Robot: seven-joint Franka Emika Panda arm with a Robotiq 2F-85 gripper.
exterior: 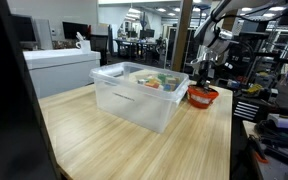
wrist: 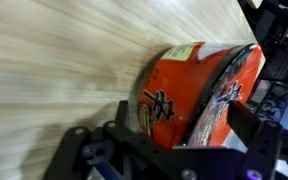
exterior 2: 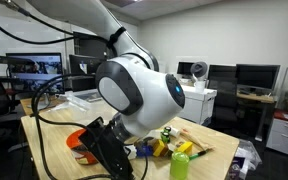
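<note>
An orange-red bowl [exterior: 202, 98] sits at the far end of the wooden table, beyond the clear bin. My gripper [exterior: 203, 78] is low over it. In the wrist view the bowl [wrist: 180, 76], with black marks on its side, lies between and ahead of the open fingers; whether they touch it I cannot tell. The second exterior view shows part of the bowl [exterior 2: 76, 138] behind the arm and its cables, which hide the fingertips.
A clear plastic bin [exterior: 134, 100] with colourful items stands near the bowl. Beside the arm in the second exterior view are a green object [exterior 2: 180, 163] and a yellow block [exterior 2: 162, 149]. The near tabletop [exterior: 104, 145] is bare.
</note>
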